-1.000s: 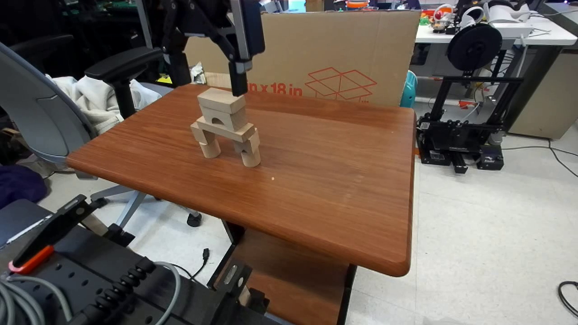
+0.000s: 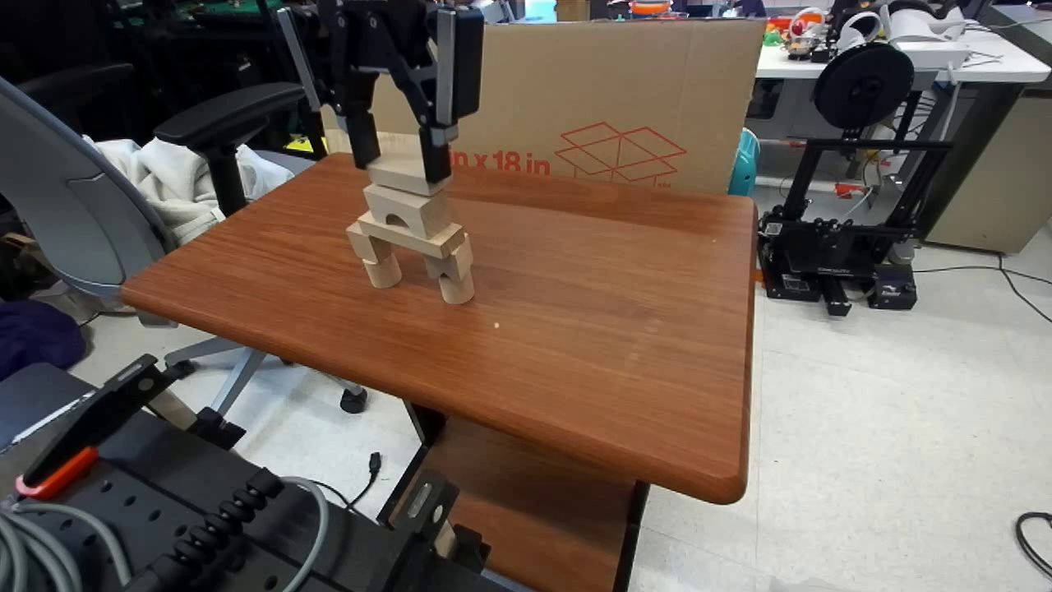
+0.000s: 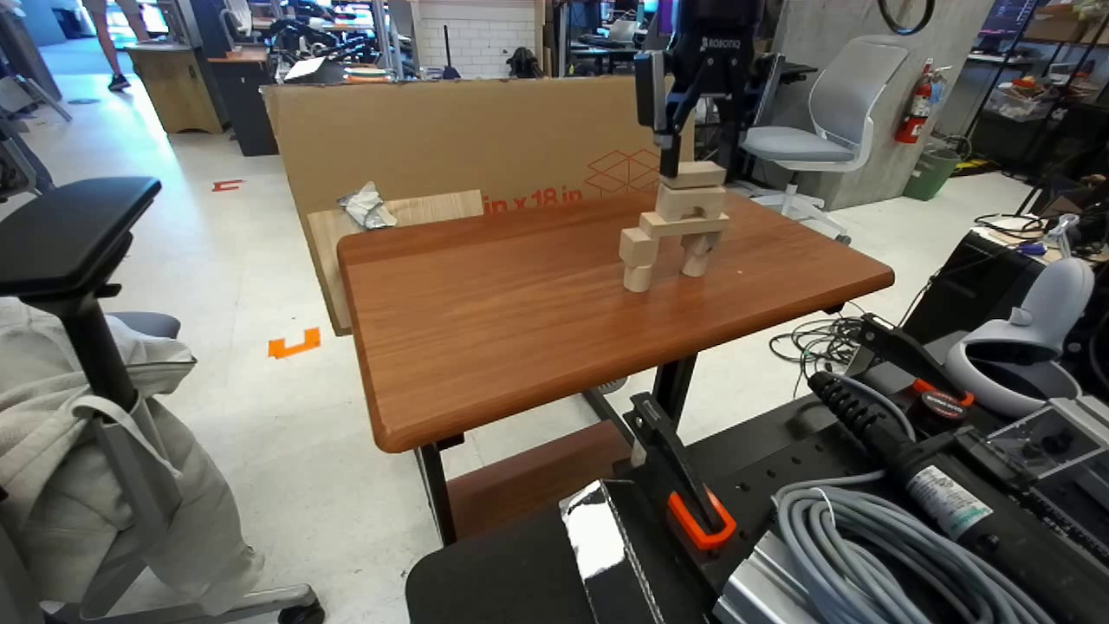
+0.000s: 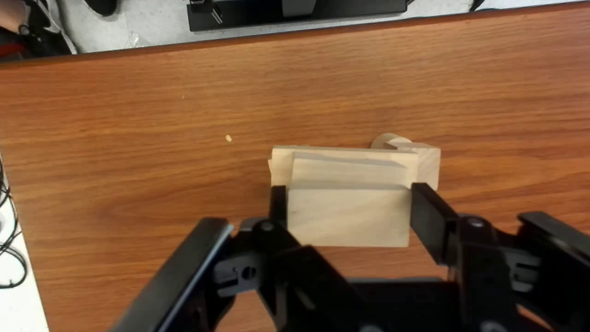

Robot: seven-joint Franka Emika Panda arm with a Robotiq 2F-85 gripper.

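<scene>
A flat pale wooden block (image 2: 399, 178) is at the top of a small tower, with my gripper (image 2: 403, 171) shut on its two ends. In the wrist view the block (image 4: 348, 217) spans the space between the dark fingers. Directly beneath is an arch block (image 2: 419, 212), its top face partly showing; the held block appears slightly raised off it. The arch rests on a long flat plank (image 2: 409, 237). Smaller blocks and two cylinders (image 2: 456, 288) support the plank at either end. The tower stands upright.
The brown wooden table (image 2: 611, 326) is bare to the right of the tower in the first exterior view. A large cardboard sheet (image 3: 447, 135) stands along the far edge, with crumpled silver material (image 3: 366, 207) in front of it.
My gripper has come in around the top block and closed on its ends. The block sits slightly higher than before, while the lower tower looks unmoved.
</scene>
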